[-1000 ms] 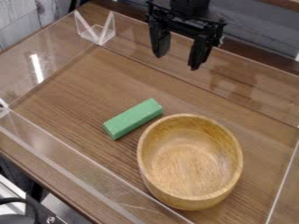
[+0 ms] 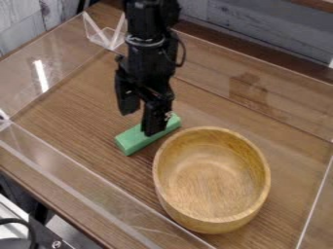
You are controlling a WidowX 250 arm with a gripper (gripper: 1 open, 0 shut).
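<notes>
My black gripper point(image 2: 143, 122) hangs low at the centre of the camera view, its fingers over a green block point(image 2: 132, 140) that lies slanted on the wooden table. Its fingers look apart, and whether they touch the block is hard to tell. A tan round bowl point(image 2: 211, 202) sits just to the right of the block, toward the front.
A clear wire-like stand or rack point(image 2: 107, 27) is at the back left. The wooden table point(image 2: 260, 88) is bare on the right. A black cable runs at the front left corner.
My arm has come down and forward from the back centre-right to the green block. The block and the bowl appear unmoved.
</notes>
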